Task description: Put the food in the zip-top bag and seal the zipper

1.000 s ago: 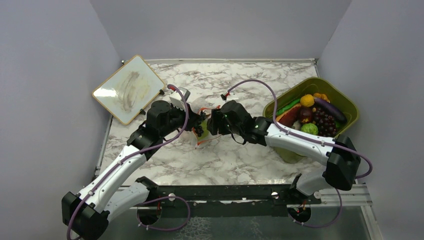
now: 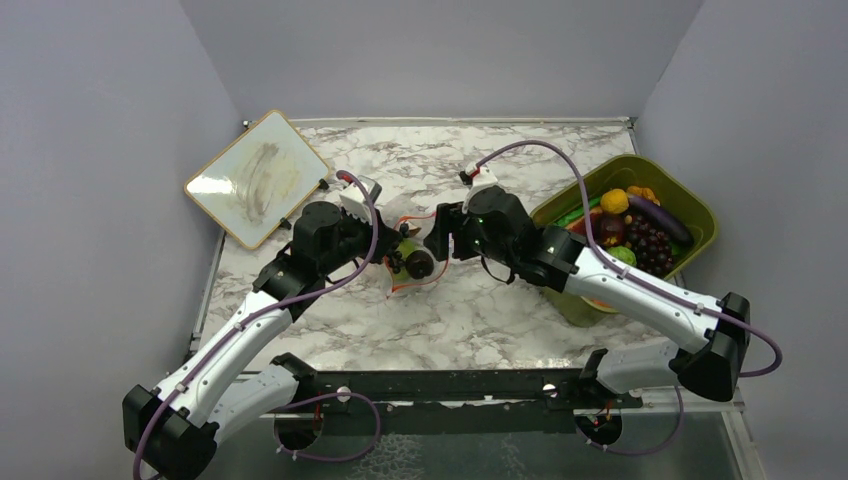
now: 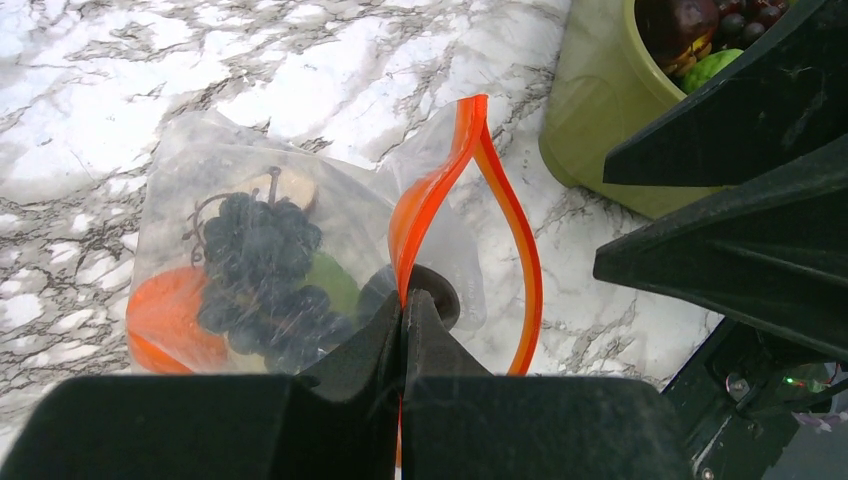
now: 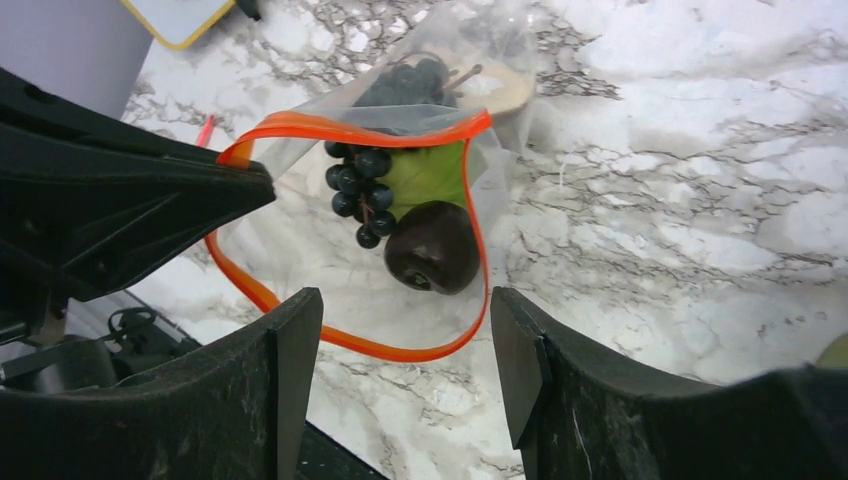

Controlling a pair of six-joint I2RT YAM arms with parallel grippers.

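Observation:
The clear zip top bag (image 3: pixel 345 190) lies on its side with its orange-edged mouth gaping toward the right. Inside are dark grapes (image 3: pixel 262 240), an orange item (image 3: pixel 175 318) and something green (image 4: pixel 425 180). A dark purple round fruit (image 4: pixel 432 248) rests just within the mouth. My left gripper is shut on the bag's orange rim, which runs between its fingertips. In front of the mouth, my right gripper stands open, with nothing between its fingers; its two fingers (image 3: pixel 690 160) also show in the left wrist view.
A green bin (image 2: pixel 700 240) holding several fruits and vegetables stands at the right of the marble table. At the back left leans a whiteboard (image 2: pixel 255 180). The table's front (image 2: pixel 430 335) and far middle are bare.
My right gripper has drawn back to the right, away from the bag's mouth. The dark round fruit now shows in the bag from above. The left arm has not moved.

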